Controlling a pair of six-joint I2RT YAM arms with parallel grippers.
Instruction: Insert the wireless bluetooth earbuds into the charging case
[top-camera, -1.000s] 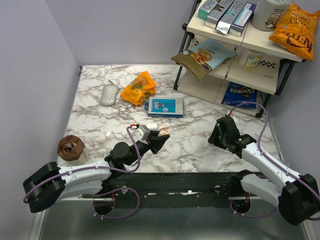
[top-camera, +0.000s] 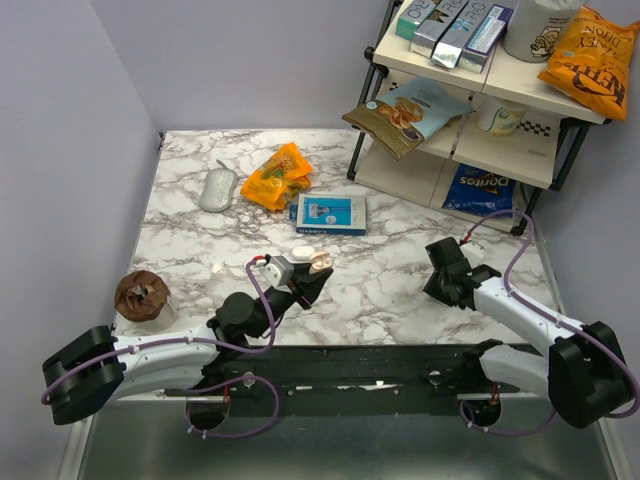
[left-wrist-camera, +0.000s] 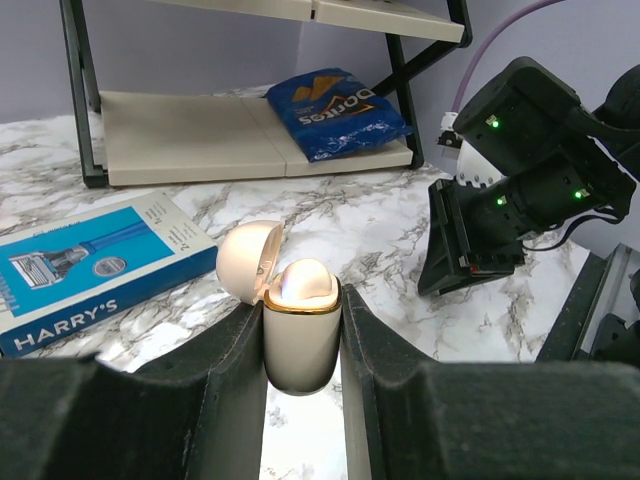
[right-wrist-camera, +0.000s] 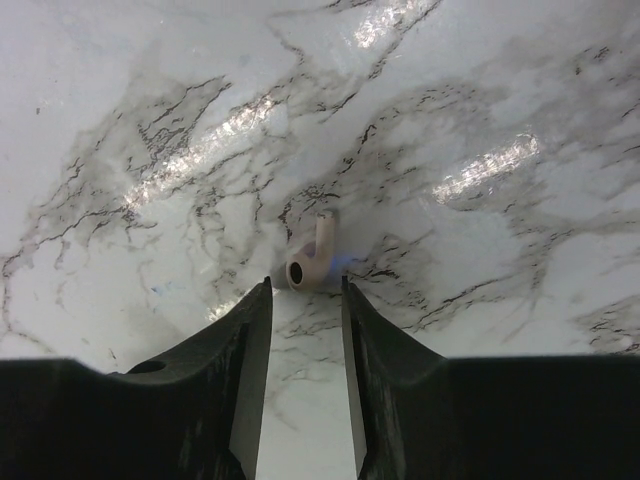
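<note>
A white charging case (left-wrist-camera: 301, 345) with a gold rim and its lid raised is gripped between the fingers of my left gripper, above the table. One earbud's rounded top (left-wrist-camera: 306, 280) shows inside it. In the right wrist view a single pale earbud (right-wrist-camera: 316, 262) lies on the marble, its stem pointing away. My right gripper stands part open over it, with the fingertips on either side of the earbud and nothing clamped. From the top, the right gripper (top-camera: 437, 295) is low near the table's right side, and its earbud is hidden there.
A blue Harry's box (top-camera: 331, 214) lies behind the left gripper, with an orange bag (top-camera: 277, 178) and a grey pouch (top-camera: 217, 188) further left. The shelf rack (top-camera: 410, 183) occupies the back right. Bare marble separates the two grippers.
My right gripper has shifted slightly right and toward the table's front. The left gripper has moved a little left with the case still held.
</note>
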